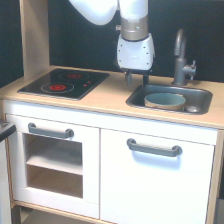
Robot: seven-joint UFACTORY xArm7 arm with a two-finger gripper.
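My gripper point(137, 77) hangs fingers down above the back of the wooden counter point(112, 93), just left of the sink. Its two dark fingers stand apart, and nothing shows between them, so it looks open. A round, shallow teal dish or pan point(165, 102) with a tan side lies in the dark grey sink point(203, 99). The dish is to the right of the gripper and lower, clear of its fingers.
A dark tap point(180, 62) rises behind the sink. At the left is a black stovetop point(65, 83) with two red burner rings. Below, a windowed oven door point(52, 160) and a white cupboard door point(150, 185) are closed. Counter between stove and sink is bare.
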